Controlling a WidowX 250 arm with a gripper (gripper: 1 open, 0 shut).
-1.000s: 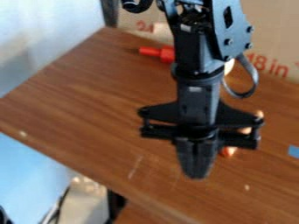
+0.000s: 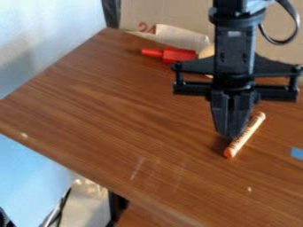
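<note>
My black gripper [image 2: 229, 124] points down over the wooden table [image 2: 106, 133], its fingertips just left of and beside an orange-and-white marker-like stick [image 2: 245, 136] lying diagonally. Whether the fingers are open or shut I cannot tell from this view. At the back lie a red rolling-pin-like object [image 2: 166, 55] and a cream roll [image 2: 178, 35], partly behind the arm.
A cardboard box [image 2: 154, 13] stands along the back. A blue tape patch [image 2: 297, 153] is at the right. The table's left edge drops off; its middle and front-left are clear.
The gripper has moved back and up in the view, and to the right, uncovering more of the orange stick.
</note>
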